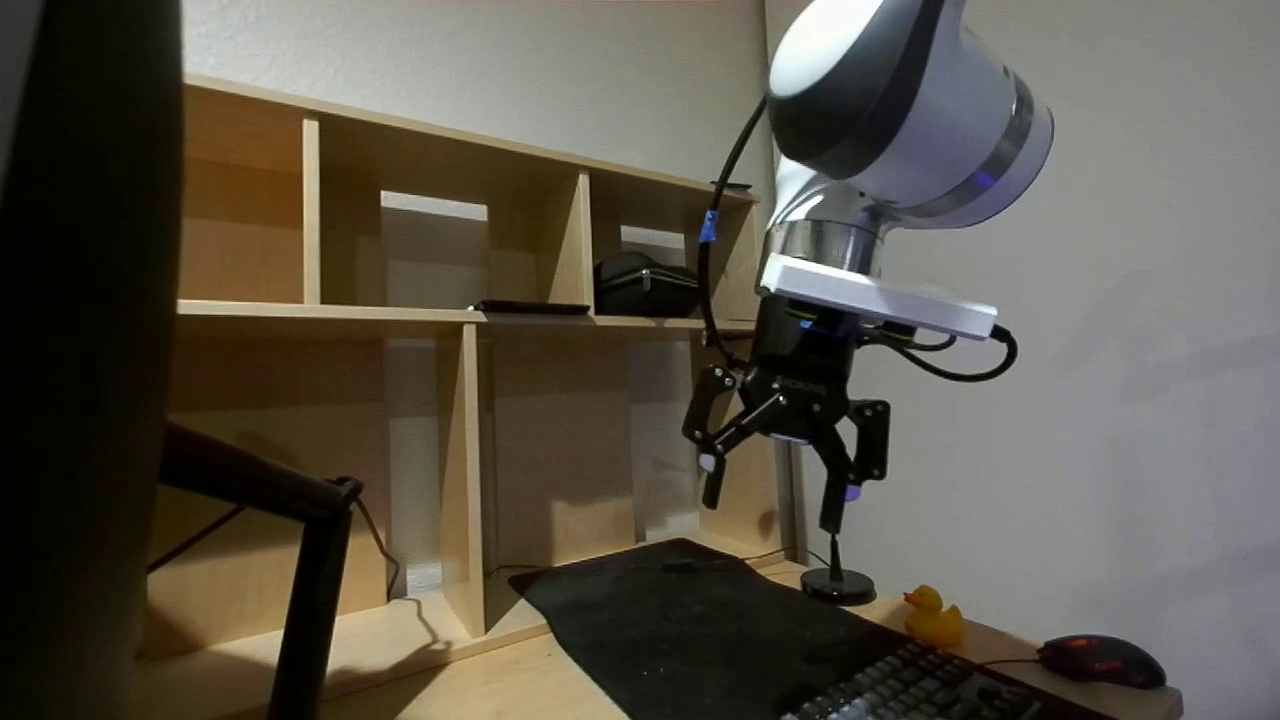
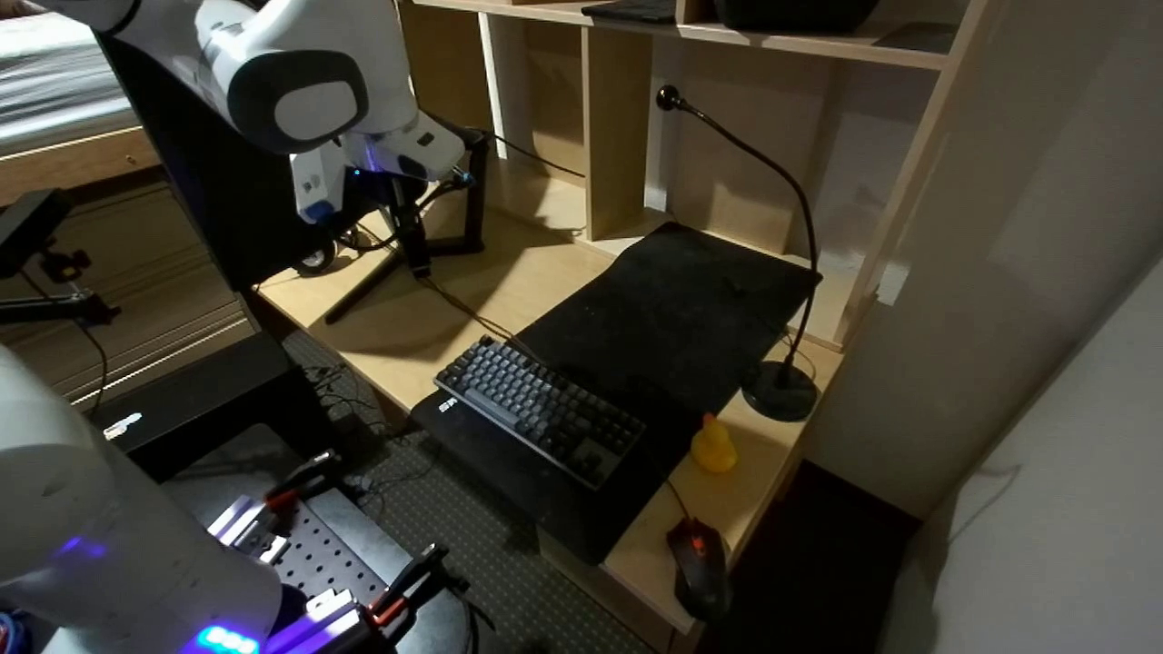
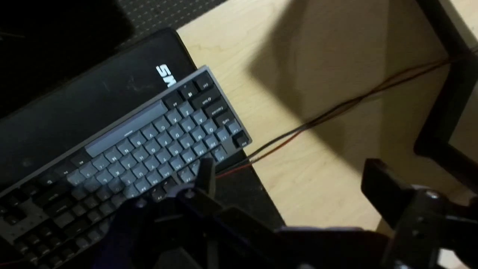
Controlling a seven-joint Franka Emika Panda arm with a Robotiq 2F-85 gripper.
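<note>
High over the desk, my gripper hangs open, its fingers wide apart with nothing between them. In the wrist view the gripper spans the end of the keyboard and bare wood, well above both. The keyboard lies at an angle on the black desk mat. A yellow rubber duck stands on the wood beside the mat, near the black mouse. In exterior view 1 the duck sits to the right of and below my gripper.
A black gooseneck lamp rises at the desk's right rear. The wooden shelf unit runs along the back, with a black case in an upper compartment. A black stand is at the left. Much of the mat is clear.
</note>
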